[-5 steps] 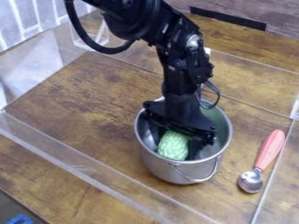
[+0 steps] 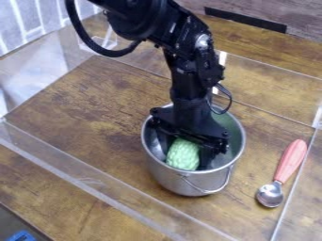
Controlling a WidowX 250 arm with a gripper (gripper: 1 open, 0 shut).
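The black robot gripper (image 2: pixel 185 134) reaches down from the top into a metal bucket (image 2: pixel 199 182), its lower parts inside the rim. A pale green ribbed object (image 2: pixel 185 153) lies in the bucket just below the gripper's fingers. The dark fingers overlap one another and the object, so I cannot tell if they are open or shut on it.
An ice cream scoop with a pink handle (image 2: pixel 287 167) lies to the right of the bucket. The wooden table (image 2: pixel 75 122) is clear on the left. A small blue item (image 2: pixel 15 234) shows at the lower left corner.
The gripper has shifted very slightly to the left and up. The bucket and the green object have moved only slightly, if at all.
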